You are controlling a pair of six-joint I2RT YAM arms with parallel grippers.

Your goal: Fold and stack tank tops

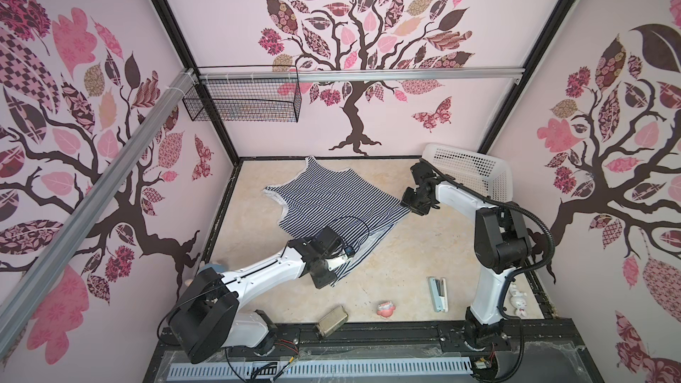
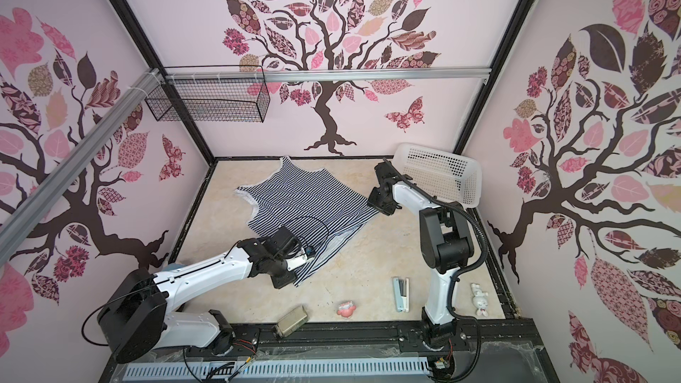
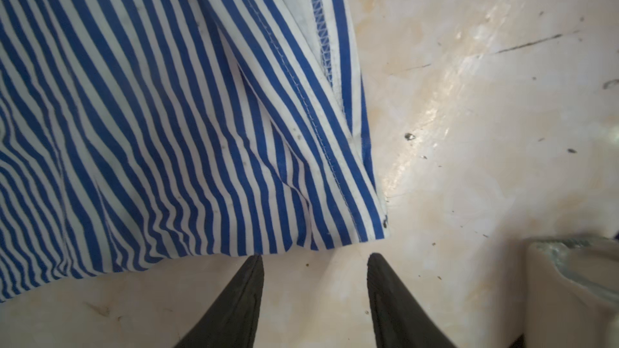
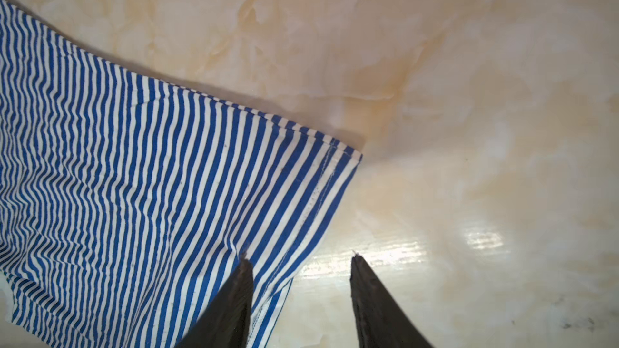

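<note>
A blue-and-white striped tank top (image 1: 340,195) lies spread at a slant on the table, its hem toward the front right and part of that hem folded over. In the left wrist view, one hem corner of the top (image 3: 335,219) sits just beyond my left gripper, which is open and empty. My right gripper stands open by the other hem corner; one of its fingers (image 4: 235,303) overlaps the cloth in the right wrist view, and I cannot tell whether it touches. From above, the near hem corner shows just beside the left gripper.
A white perforated basket (image 1: 468,173) stands at the back right. Along the front edge are a beige box (image 1: 332,320), a small pink-and-white item (image 1: 385,309) and a stapler-like object (image 1: 438,294). Bare table lies right of the top.
</note>
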